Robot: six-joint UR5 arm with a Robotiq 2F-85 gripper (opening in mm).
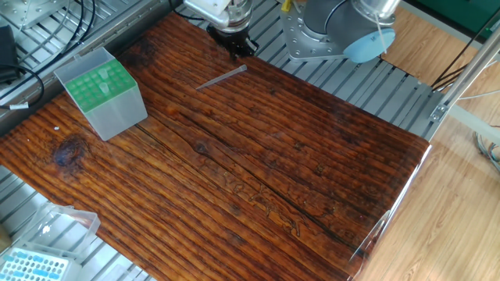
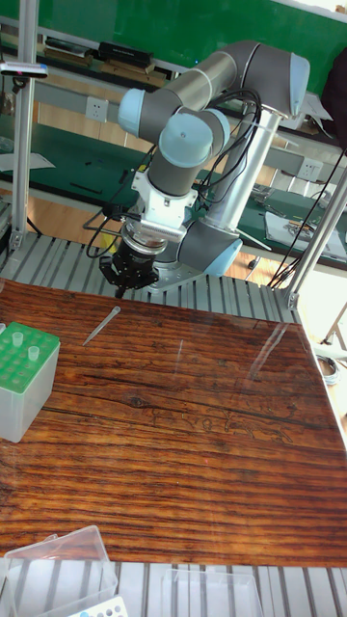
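Note:
A slim translucent pipette tip (image 1: pixel 222 77) lies flat on the brown wooden board (image 1: pixel 258 172), near its back edge. It also shows as a pale pipette tip (image 2: pixel 101 325) in the other exterior view. My black gripper (image 1: pixel 234 56) hangs at the board's back edge, just behind the tip's wide end and apart from it. In the taller view my gripper (image 2: pixel 116 290) points downward; its fingers are dark and too small to tell how far apart they stand. At the left stands a frosted box with a green rack top (image 1: pixel 100 84), two tips standing in it.
At the front left corner, beyond the board, sits a clear-lidded box (image 1: pixel 35 265) with a blue and white grid. The arm's grey base (image 1: pixel 316 31) is behind the board. The board's middle and right are bare.

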